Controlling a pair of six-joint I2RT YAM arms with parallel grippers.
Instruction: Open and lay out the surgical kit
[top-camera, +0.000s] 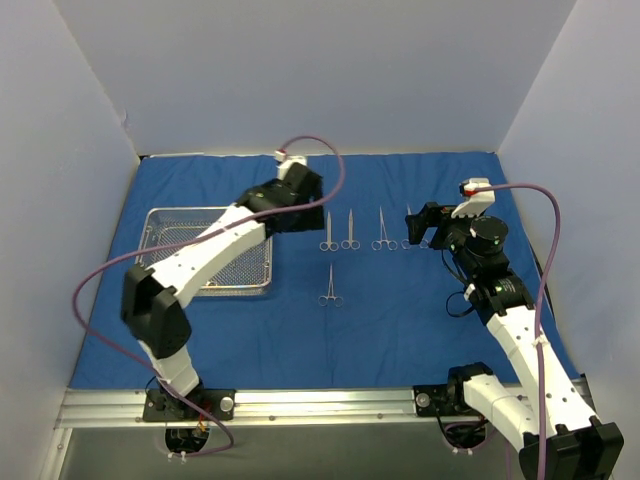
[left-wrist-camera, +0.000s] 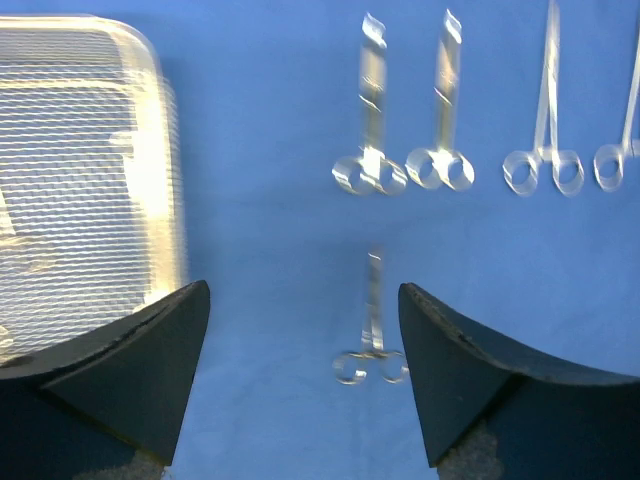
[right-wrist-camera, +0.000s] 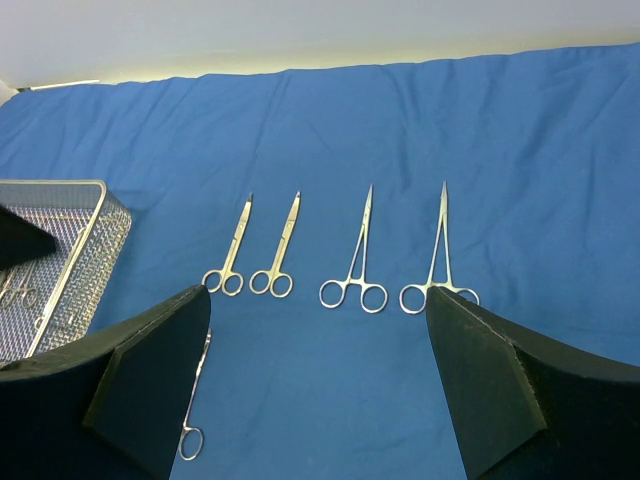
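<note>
A row of four instruments lies on the blue cloth: two scissors (right-wrist-camera: 233, 250) (right-wrist-camera: 281, 250) and two long clamp-like tools (right-wrist-camera: 362, 250) (right-wrist-camera: 437, 250). A fifth (left-wrist-camera: 374, 300) lies alone below the row. My left gripper, blurred in the top view, is raised beside the wire tray (left-wrist-camera: 160, 200), open over the cloth, nothing between its fingers. My right gripper hovers at the right, its fingers apart and empty.
The tray at the left holds more instruments (right-wrist-camera: 20, 292), partly visible. Bare cloth (top-camera: 400, 340) spans the front and right. Walls (top-camera: 320, 80) bound the back and sides.
</note>
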